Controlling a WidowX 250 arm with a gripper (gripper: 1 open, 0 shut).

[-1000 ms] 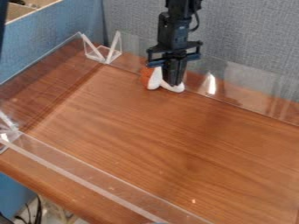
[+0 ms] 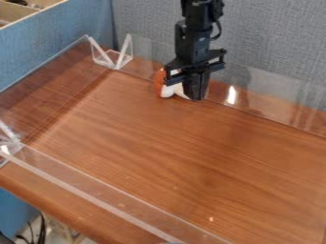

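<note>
A toy mushroom with an orange cap [image 2: 160,81] and white stem lies on its side near the back of the wooden table [image 2: 166,162]. My black gripper [image 2: 196,93] is shut and lowered at the stem's right end, hiding much of it. Whether it touches the mushroom I cannot tell.
Clear plastic walls edge the table, with a white bracket [image 2: 112,59] at the back left corner. A grey padded wall stands behind, a blue one at the left. The middle and front of the table are clear.
The gripper is now a little further to the right and lower than about a second ago, over the white stem. The mushroom shows little visible movement.
</note>
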